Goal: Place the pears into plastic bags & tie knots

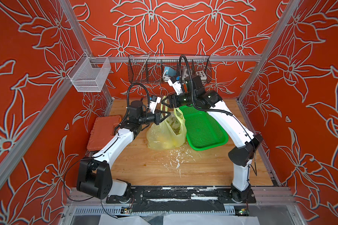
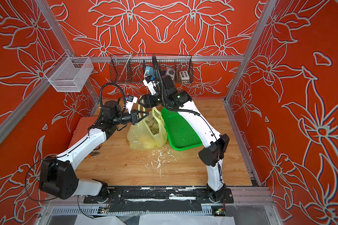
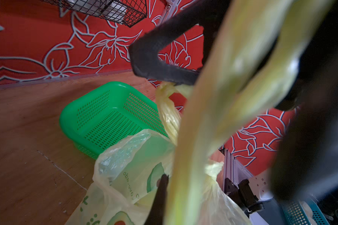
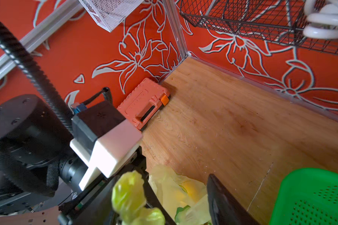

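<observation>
The yellowish plastic bag [image 1: 163, 136] stands on the table with its mouth loosely open and its handles raised. Yellow fruit [image 4: 193, 190] shows inside it in the right wrist view. My left gripper [image 1: 169, 114] is shut at the bag's upper left, beside a handle; whether any film lies between its fingers cannot be told. My right gripper [image 1: 163, 102] stands partly open above the bag, its fingers reaching leftward near the top of the handles. A twisted yellow handle [image 3: 210, 123] crosses close in front of the left wrist camera and hides much there.
A green perforated basket [image 1: 205, 129], empty, sits right of the bag. An orange case [image 1: 103, 131] lies at the left edge. White flecks [image 1: 175, 159] are scattered on the front table. A wire basket [image 1: 139, 69] hangs on the back wall.
</observation>
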